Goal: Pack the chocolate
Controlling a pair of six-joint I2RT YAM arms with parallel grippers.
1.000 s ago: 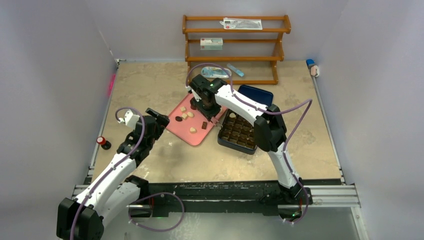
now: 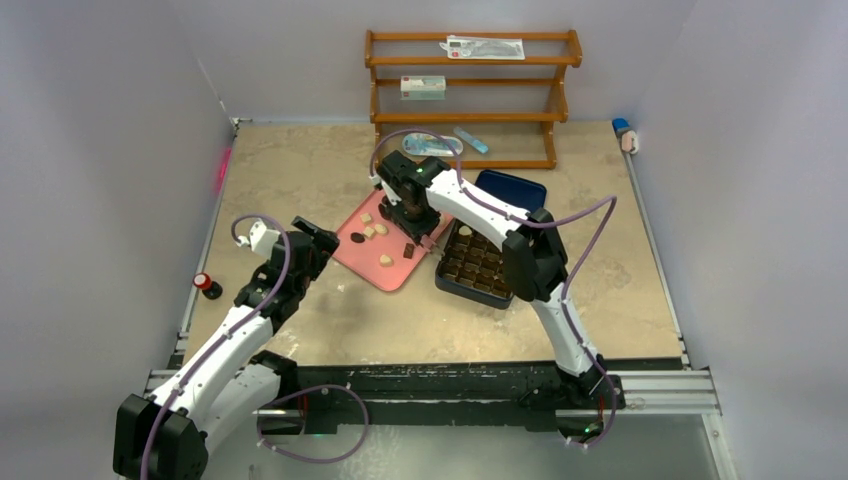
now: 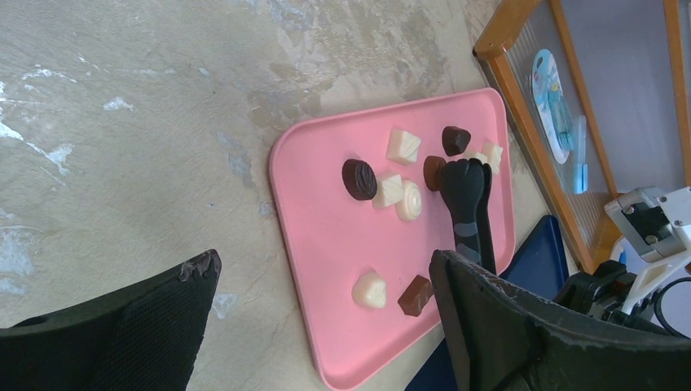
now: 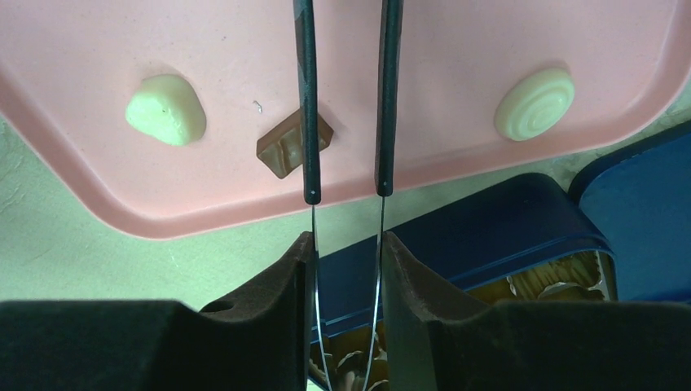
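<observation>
A pink tray (image 2: pixel 352 255) holds several white and dark chocolates, among them a square brown one (image 4: pixel 281 147) and a round white one (image 4: pixel 534 104). To its right sits a dark chocolate box (image 2: pixel 475 270) with compartments, a white piece (image 2: pixel 465 231) in one. My left gripper hovers open left of the tray, empty. My right gripper is over the tray's box-side edge, carrying black tongs or tweezers (image 4: pixel 388 98) whose two arms stand apart above the brown piece; nothing shows between their tips.
A blue lid (image 2: pixel 510 190) lies behind the box, a wooden rack (image 2: pixel 470 117) at the back. A red-capped bottle (image 2: pixel 208 286) stands at the left. The front of the table is clear.
My right arm has shifted very slightly at the elbow and wrist. The left arm and the chocolates have not visibly moved.
</observation>
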